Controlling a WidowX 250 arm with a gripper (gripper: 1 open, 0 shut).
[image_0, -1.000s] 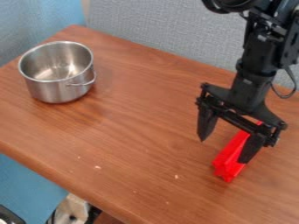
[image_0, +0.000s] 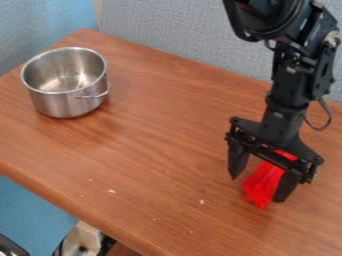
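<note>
On the wooden table at the right lies a red object (image_0: 262, 186), partly hidden by my black gripper (image_0: 261, 175). The gripper's fingers straddle it from above, part open; whether they touch it I cannot tell. A steel pot (image_0: 60, 95) with wire side handles stands at the back left of the table.
The middle of the wooden table (image_0: 154, 150) is clear. Its left edge drops off to a blue surface at lower left, and a grey textured wall (image_0: 181, 22) runs along the back.
My gripper's fingers have moved down around the red object. The pot has not moved.
</note>
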